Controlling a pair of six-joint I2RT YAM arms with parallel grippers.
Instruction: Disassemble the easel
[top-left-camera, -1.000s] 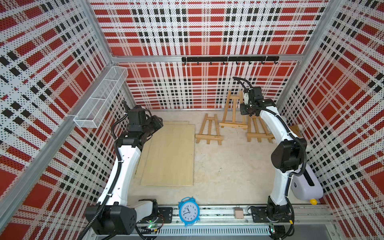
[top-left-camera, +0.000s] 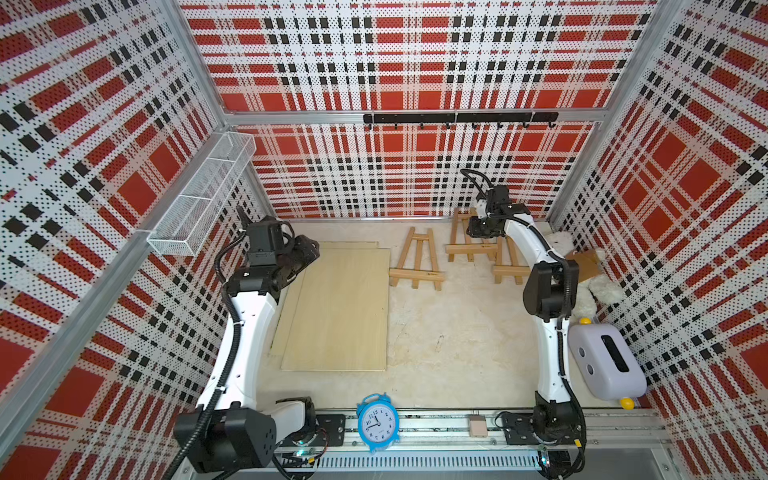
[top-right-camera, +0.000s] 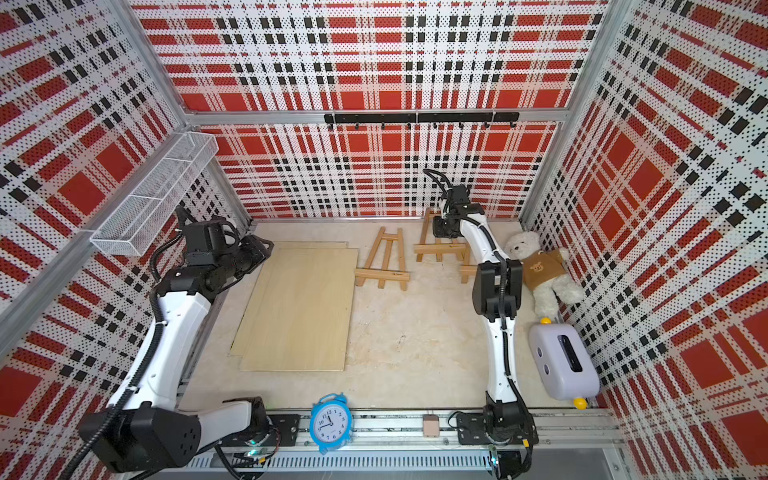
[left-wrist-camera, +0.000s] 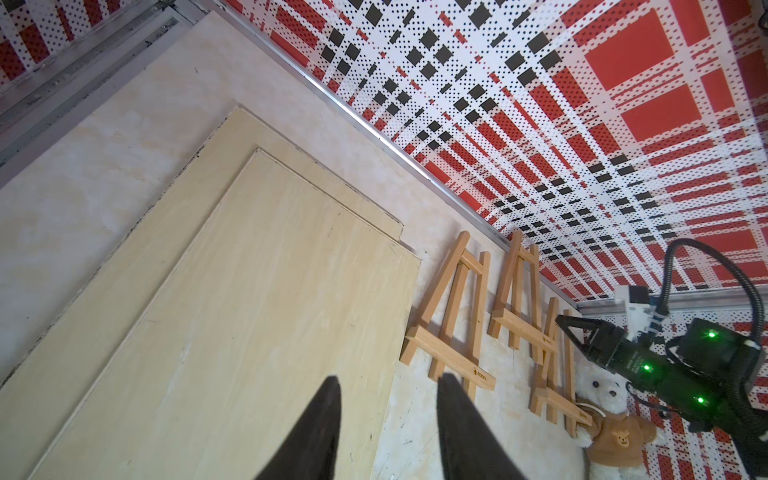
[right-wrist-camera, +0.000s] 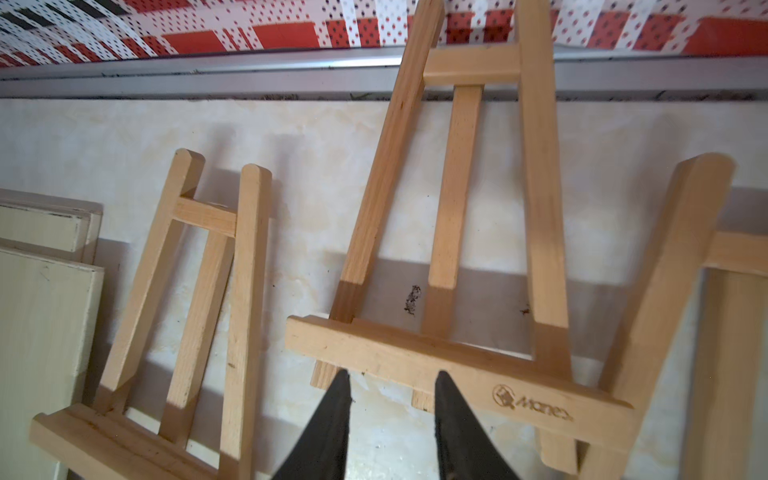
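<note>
Three wooden easels lie at the back right: the left easel (top-left-camera: 415, 274), the middle easel (top-left-camera: 470, 248) and the right easel (top-right-camera: 468, 272). In the right wrist view the middle easel's ledge (right-wrist-camera: 464, 368) crosses the picture, its legs lying flat toward the back wall. My right gripper appears over that ledge's front side, its fingers apart and empty. Over the boards at the left hangs my left gripper, also open with nothing between its fingers. The right arm hides part of the right easel in the top views.
Thin wooden boards (top-left-camera: 344, 312) cover the left of the table. A teddy bear (top-right-camera: 544, 268) and a lilac box (top-right-camera: 564, 360) stand along the right side. The front middle of the table is clear.
The middle easel stood raised one second ago and now lies low on the table. My right gripper has since shifted left and slightly down. The left arm has barely moved.
</note>
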